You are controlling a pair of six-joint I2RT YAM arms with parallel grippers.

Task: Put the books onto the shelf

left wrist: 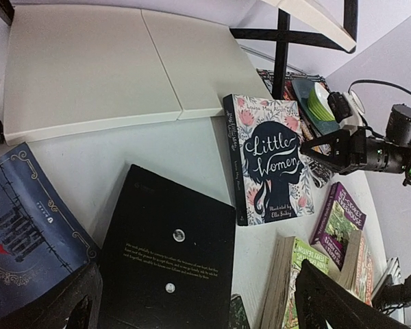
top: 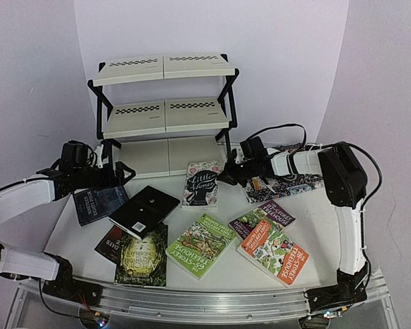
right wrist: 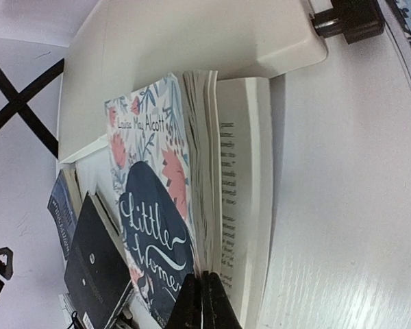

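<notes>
The Little Women paperback (top: pixel 201 184) (left wrist: pixel 269 157) (right wrist: pixel 154 205) lies before the lowest shelf board (top: pixel 143 159). My right gripper (top: pixel 227 175) is at its right edge, shut, its tips at the page edge; whether pages are between them is unclear. My left gripper (top: pixel 123 175) stands open above the left-hand books, nothing between its fingers. Below it lie a blue book (left wrist: pixel 31 236) and a black book (top: pixel 144 209). Green (top: pixel 200 245), purple (top: pixel 274 214), orange (top: pixel 274 255), gold-green (top: pixel 140 258) and red (top: pixel 108 241) books lie at the front.
A three-tier rack with bare upper (top: pixel 133 68) and middle (top: pixel 134 120) boards stands at the back. Patterned items (top: pixel 294 185) lie behind my right arm. Bare table shows at the front right and between the books.
</notes>
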